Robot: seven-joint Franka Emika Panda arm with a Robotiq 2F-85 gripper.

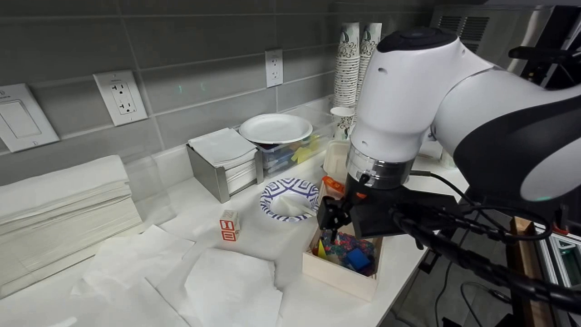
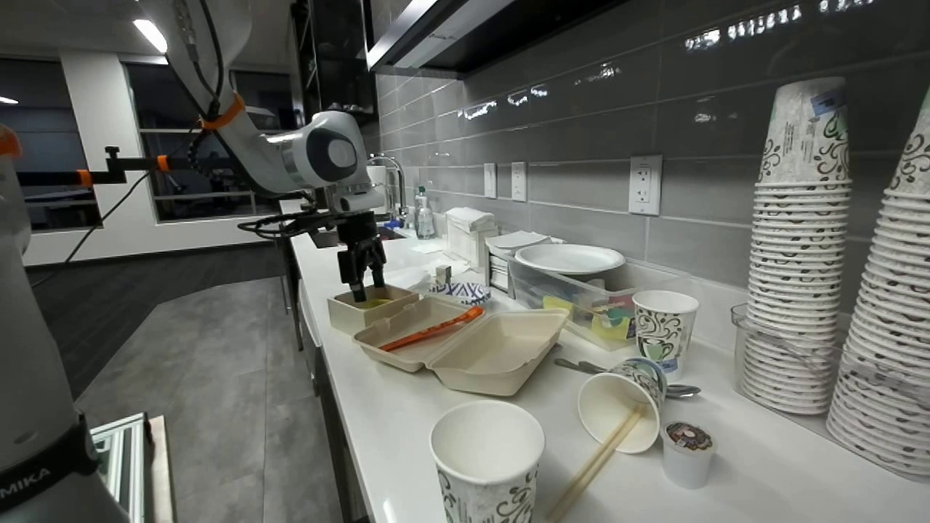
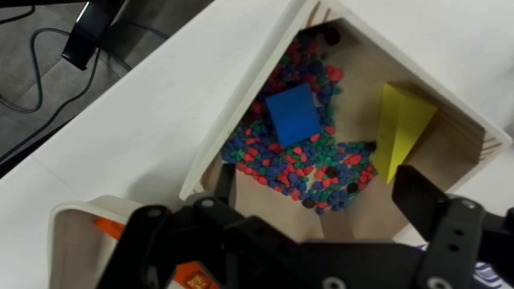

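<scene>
My gripper is open over a pale wooden box [image 3: 236, 108], its fingers wide apart with nothing between them. Inside the box, a blue block [image 3: 294, 115] rests on a layer of small red, blue and green pebbles [image 3: 298, 168]. A yellow wedge-shaped block [image 3: 402, 127] stands by the box wall, close to the right finger in the wrist view. Exterior view 2 has the gripper [image 2: 368, 292] pointing down at the box [image 2: 349, 319], its fingertips near the rim height. In exterior view 1 the arm covers the far part of the box.
An open takeout container [image 2: 501, 353] holding an orange utensil [image 2: 431, 328] sits close beside the box. A patterned bowl [image 1: 288, 185] and a lettered block [image 1: 229, 225] stand on the counter. Paper cups [image 2: 486, 444] occupy the other end. The counter edge runs near the box.
</scene>
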